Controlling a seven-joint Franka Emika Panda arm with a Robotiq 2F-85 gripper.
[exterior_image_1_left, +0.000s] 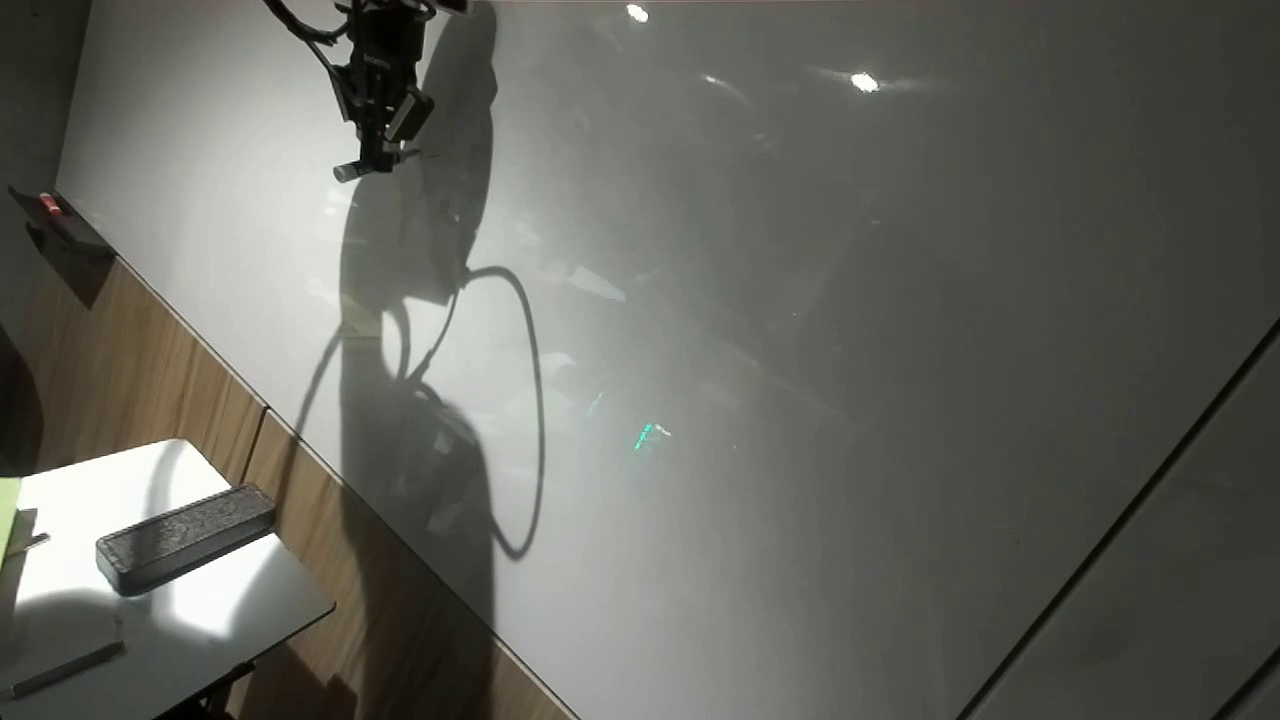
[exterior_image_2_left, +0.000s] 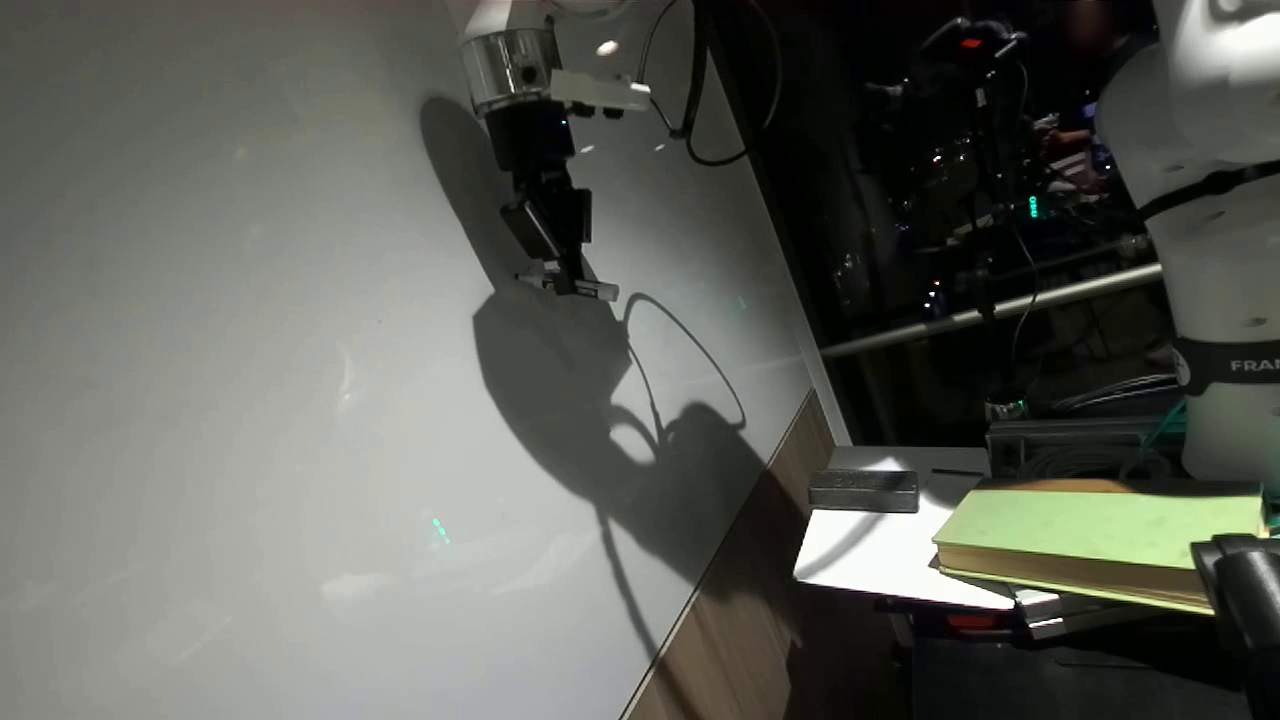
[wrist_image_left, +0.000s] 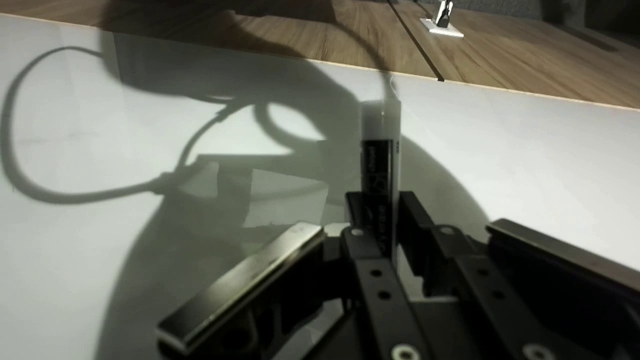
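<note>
My gripper is shut on a marker (wrist_image_left: 380, 129) with a white body and a black label, its pale end pointing away in the wrist view. In exterior view 1 the gripper (exterior_image_1_left: 379, 158) is at the upper left, in front of the whiteboard (exterior_image_1_left: 744, 540), with the marker (exterior_image_1_left: 349, 172) lying crosswise in its fingers. The other exterior view has the gripper (exterior_image_2_left: 567, 278) close to the board's surface, the marker (exterior_image_2_left: 602, 290) sticking out on both sides. Whether the marker's tip touches the board, I cannot tell. The arm's large shadow falls over the board below.
On a small white table (exterior_image_1_left: 270, 600) lie a dark eraser (exterior_image_1_left: 186, 536) and a thin dark stick (exterior_image_1_left: 66, 668). A green book (exterior_image_2_left: 1098, 528) rests at the table's right in exterior view 2. A ledge (exterior_image_1_left: 66, 226) holds a red item. Most of the board is clear.
</note>
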